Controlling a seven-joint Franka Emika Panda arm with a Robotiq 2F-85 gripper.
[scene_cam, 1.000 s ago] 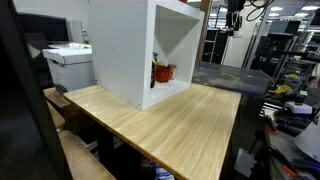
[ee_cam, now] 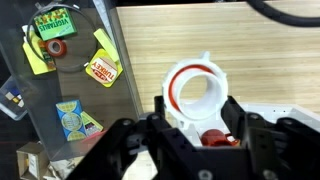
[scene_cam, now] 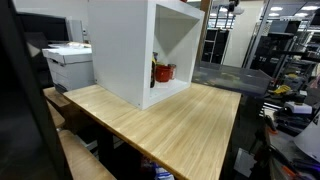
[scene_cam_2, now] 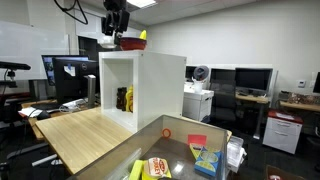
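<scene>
A white cup with a red band inside its rim fills the middle of the wrist view. My gripper is shut on it, and the cup hides part of the fingers. High over the table, the gripper hangs near the top of the white shelf unit in exterior view 2. Only the lower part of the gripper shows at the top edge of exterior view 1.
A red bowl stands on the shelf unit's top, close to the gripper. Inside the unit sits a red container. The wooden tabletop is largely bare. A grey bin beside it holds several boxes and yellow items.
In exterior view 1 my gripper has risen steadily toward the top edge of the picture. The table and shelf contents look unchanged.
</scene>
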